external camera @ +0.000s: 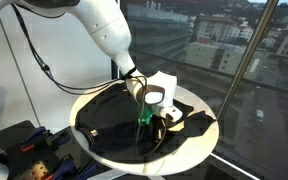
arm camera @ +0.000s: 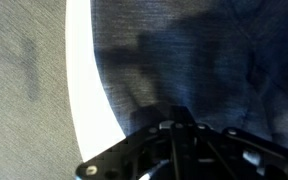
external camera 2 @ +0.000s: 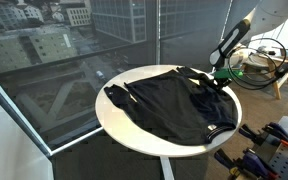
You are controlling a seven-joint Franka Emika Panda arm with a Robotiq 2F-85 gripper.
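Note:
A dark cloth, apparently denim (arm camera: 184, 60), lies under my gripper in the wrist view. In exterior view 2 the dark cloth (external camera 2: 174, 100) spreads across much of the round white table (external camera 2: 187, 151), with folds and an uneven outline. My gripper is low over the cloth near one side of the table, its fingers shut. No cloth shows between the fingertips, and the dark background makes contact hard to judge. In exterior view 1 the white arm (external camera: 161, 90) hides part of the cloth (external camera: 114, 115).
The table's white rim (arm camera: 86, 90) runs close beside the gripper in the wrist view, with grey floor (arm camera: 24, 100) beyond. A black cable (external camera: 64, 85) loops along the arm. Large windows (external camera: 254, 50) stand behind the table. Bare tabletop (external camera: 197, 135) shows at the right.

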